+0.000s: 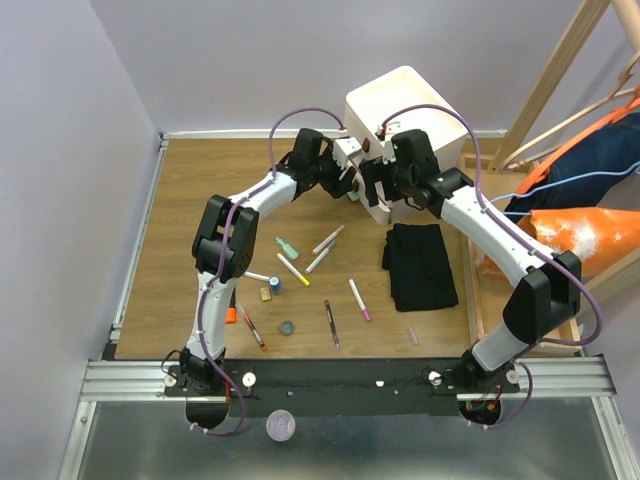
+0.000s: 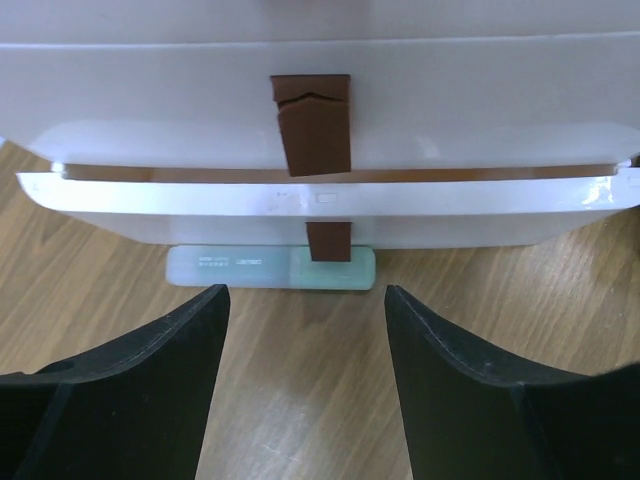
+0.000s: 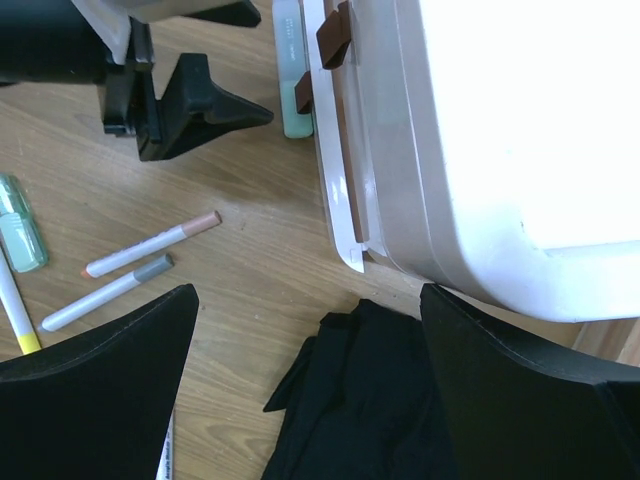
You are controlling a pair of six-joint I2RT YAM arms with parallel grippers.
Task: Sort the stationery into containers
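Note:
A white drawer cabinet [image 1: 405, 90] stands at the back right, its low drawer slightly out, with a brown handle [image 2: 329, 240] above a pale green translucent bar [image 2: 230, 265] on the table. My left gripper is open, facing that handle from just in front. My right gripper is open at the cabinet's front corner, nothing between its fingers. Loose pens [image 1: 357, 300], a yellow marker [image 1: 292, 270], a green bottle [image 1: 287, 247], a blue cylinder [image 1: 274, 285] and a small round grey piece [image 1: 287, 327] lie on the table.
A folded black cloth [image 1: 420, 267] lies in front of the cabinet. A wooden frame with orange and dark bags [image 1: 585, 235] fills the right side. The table's back left [image 1: 195, 175] is clear.

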